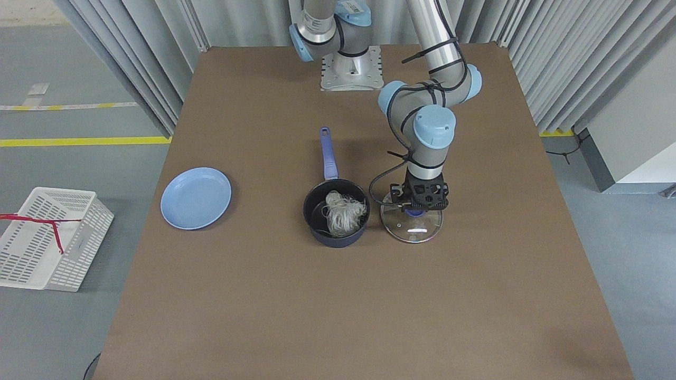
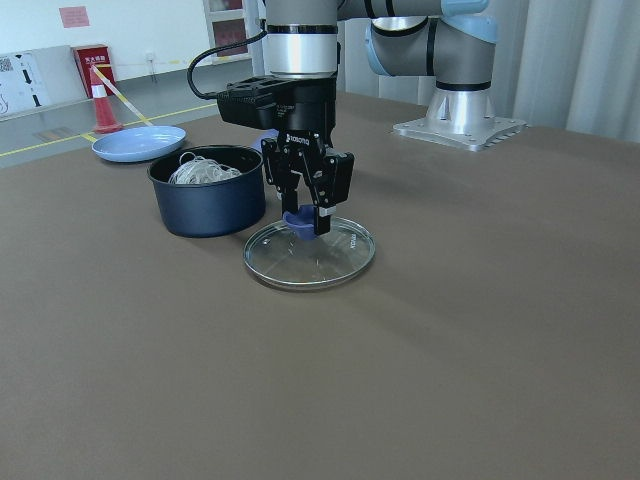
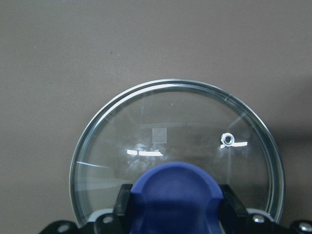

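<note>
A glass lid (image 1: 405, 228) lies on the table, right beside a dark pot (image 1: 329, 234) with a blue handle, which holds white stringy noodles (image 1: 343, 215). My gripper (image 2: 306, 208) is low over the lid's blue knob (image 3: 176, 200). In the wrist view its two black fingers sit against either side of the knob, apparently shut on it. The pot also shows in the left view (image 2: 205, 210), behind the lid.
A blue plate (image 1: 195, 197) lies on the left of the brown table (image 1: 355, 304). The front and right of the table are clear. A white basket (image 1: 69, 266) stands on the floor at the left.
</note>
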